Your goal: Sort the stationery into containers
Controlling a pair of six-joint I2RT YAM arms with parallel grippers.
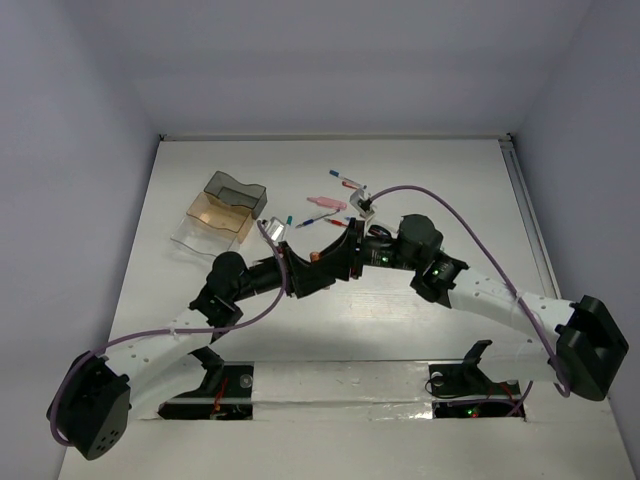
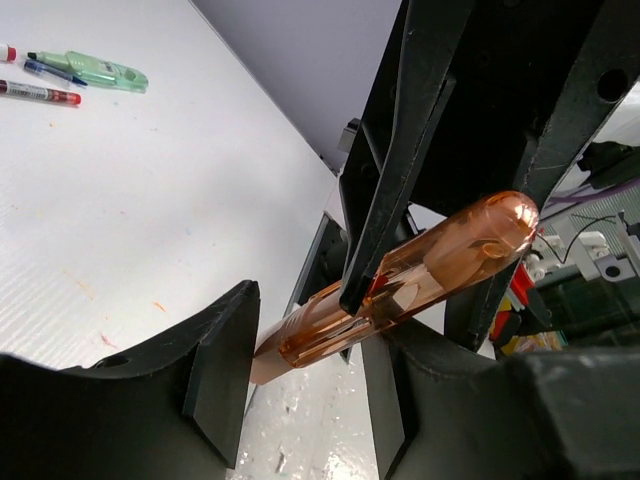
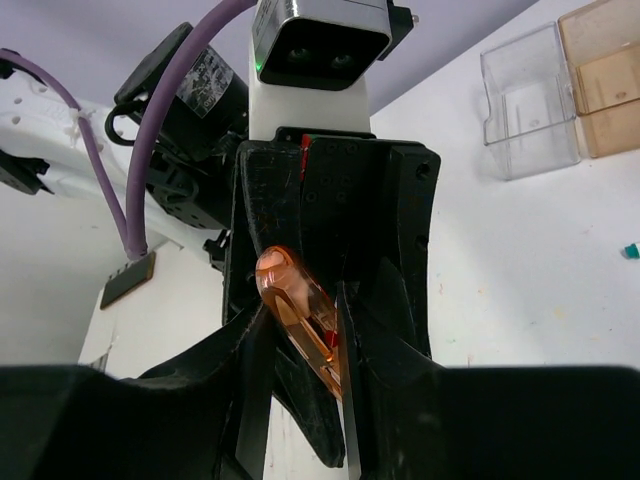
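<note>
Near the middle of the table in the top view, my left gripper (image 1: 318,277) and right gripper (image 1: 338,258) meet tip to tip. Between them is an orange translucent highlighter (image 2: 410,280), slanting across the left wrist view. One end lies by the left gripper's own finger (image 2: 225,375); a gap shows between that gripper's tips. The right gripper's fingers (image 2: 410,140) flank its other part. In the right wrist view the highlighter (image 3: 300,310) passes diagonally by the right gripper's fingertips, its lower end hidden behind one finger (image 3: 360,380). Whether either finger grips it is unclear.
Three joined containers, clear (image 1: 198,240), amber (image 1: 218,213) and grey (image 1: 235,192), stand at the back left. Behind the grippers lie several pens, a pink highlighter (image 1: 327,202) and a green highlighter (image 2: 105,73). Bare table extends on the right.
</note>
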